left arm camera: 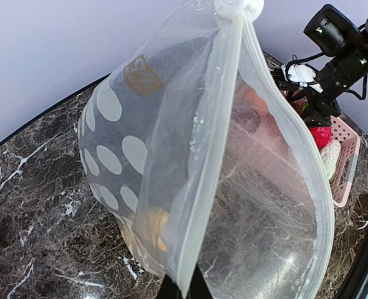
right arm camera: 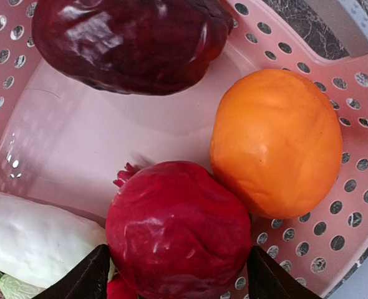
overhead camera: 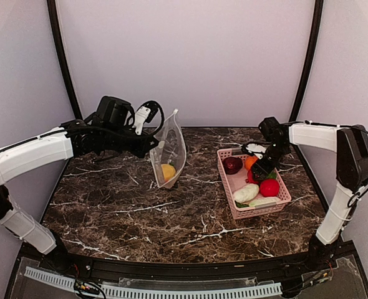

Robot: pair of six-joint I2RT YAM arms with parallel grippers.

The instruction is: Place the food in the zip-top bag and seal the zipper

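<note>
The clear zip top bag point(overhead camera: 174, 152) hangs upright with its mouth spread, a yellow food item point(overhead camera: 168, 171) low inside. My left gripper is shut on the bag's rim. In the right wrist view, a red pomegranate point(right arm camera: 178, 227) fills the space between the fingers of my right gripper. Those fingers are spread wide, one on each side of the fruit; firm contact does not show. An orange point(right arm camera: 276, 143) touches the pomegranate. A dark purple-red food point(right arm camera: 134, 40) and a white, elongated food point(right arm camera: 37, 240) lie nearby.
The pink perforated basket point(overhead camera: 228, 198) holds the loose food, including a red round item point(overhead camera: 269, 187) and some greens. Its walls rise close around the right gripper. Bare marble tabletop point(overhead camera: 196, 215) lies between bag and basket and along the front.
</note>
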